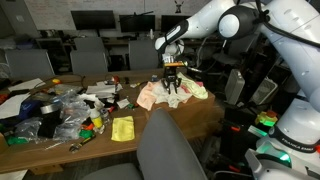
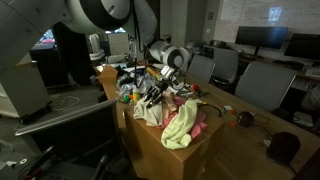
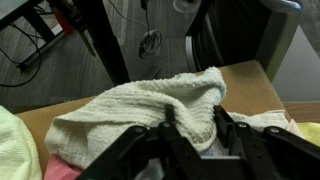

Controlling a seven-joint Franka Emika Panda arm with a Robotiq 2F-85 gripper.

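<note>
My gripper points down at a white cloth point(image 3: 110, 118) near the table's edge. In the wrist view its dark fingers point(image 3: 171, 128) stand apart, and a raised fold of the cloth lies between them. Whether they press on the fold cannot be made out. The second exterior view has the gripper point(image 2: 161, 88) low over the pile, with the white cloth point(image 2: 146, 112) under and in front of it. From the first exterior view, the gripper point(image 1: 172, 88) reaches the white cloth point(image 1: 178, 99) from above.
Beside the white cloth lie a pale yellow-green cloth point(image 2: 181, 126) and pink cloth point(image 3: 60, 168). A yellow cloth point(image 1: 123, 129) rests farther left on the table. Plastic bags point(image 1: 72, 112) and bottles crowd the left end. Bare wood point(image 1: 100, 146) shows along the near edge.
</note>
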